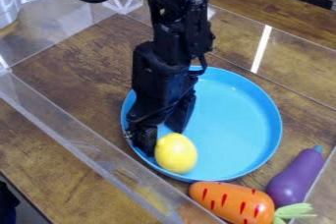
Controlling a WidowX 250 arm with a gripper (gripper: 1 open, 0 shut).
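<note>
My black gripper (160, 128) reaches down from the top into a blue plate (237, 120), its fingers at the plate's left side. Just in front of them, on the plate, rests a yellow oval object (176, 152), like a lemon. The fingers look apart, though the dark body hides much of them, and the yellow object is not between them.
An orange toy carrot (233, 201) lies at the plate's front edge, and a purple eggplant (296, 177) to its right. Clear plastic walls (105, 159) run along the left. The wooden table (59, 90) is bare left of the plate.
</note>
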